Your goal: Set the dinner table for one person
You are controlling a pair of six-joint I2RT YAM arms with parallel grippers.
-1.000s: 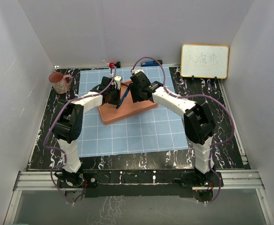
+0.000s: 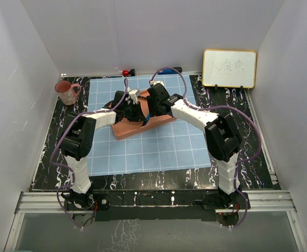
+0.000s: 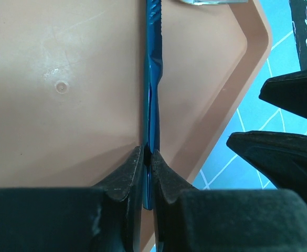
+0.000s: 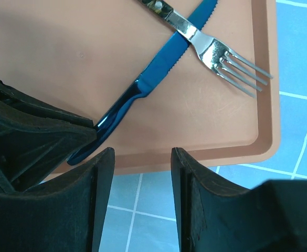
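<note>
A pinkish-brown tray lies on the blue gridded cloth. In it is a blue knife with a serrated edge, standing narrow side up in the left wrist view. My left gripper has its fingertips closed on the knife's handle end, low over the tray. A silver fork lies across the knife's blade, its tines toward the tray's rim. Open and empty, my right gripper hangs over the tray's edge, close beside the left one. From above, both arms cover much of the tray.
A patterned red-and-white mug stands at the far left. Beyond the cloth lie a red-and-black object and a blue item. A whiteboard stands back right. The cloth's front is clear.
My left gripper has shifted slightly right and toward the front, and the knife's handle end has swung right with it. The right gripper has moved only a little.
</note>
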